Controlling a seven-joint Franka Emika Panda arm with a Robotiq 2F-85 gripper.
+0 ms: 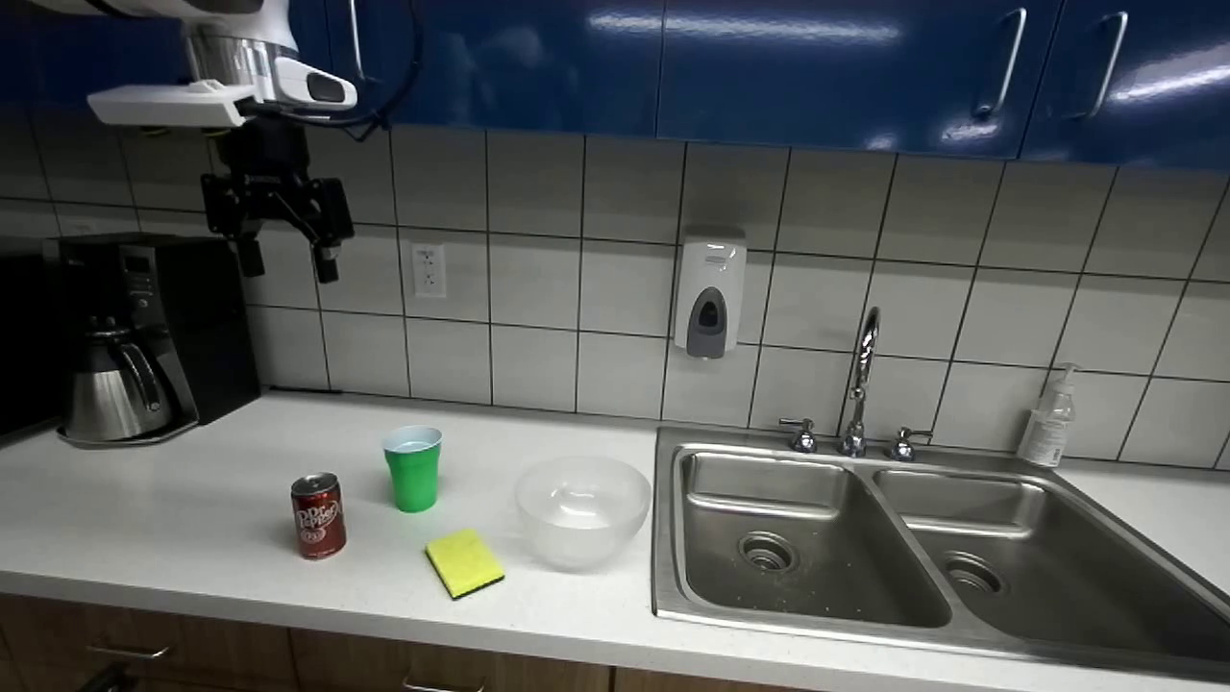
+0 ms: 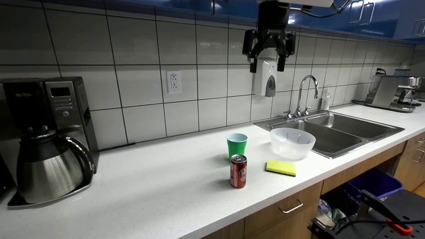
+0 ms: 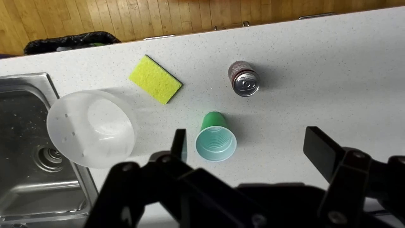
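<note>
High above the counter, my gripper (image 1: 287,272) hangs open, its two fingers wide apart and nothing between them. Below it on the counter stands a green cup (image 1: 412,471), upright, with a pale blue inside. A red Dr Pepper can (image 1: 318,517) stands upright nearer the front edge. The yellow sponge (image 3: 156,79) lies flat with its dark side down. Beside the sink sits a translucent white bowl (image 2: 293,144), which looks empty. In the wrist view the cup (image 3: 215,142) appears just right of the left finger (image 3: 179,145), far beneath it.
A double steel sink (image 1: 675,577) is set into the counter on the right, with a faucet (image 1: 860,381) behind it. At the left stands a coffee maker (image 2: 71,107) with its carafe. Blue cupboards (image 1: 830,69) hang overhead. The counter between coffee maker and can is clear.
</note>
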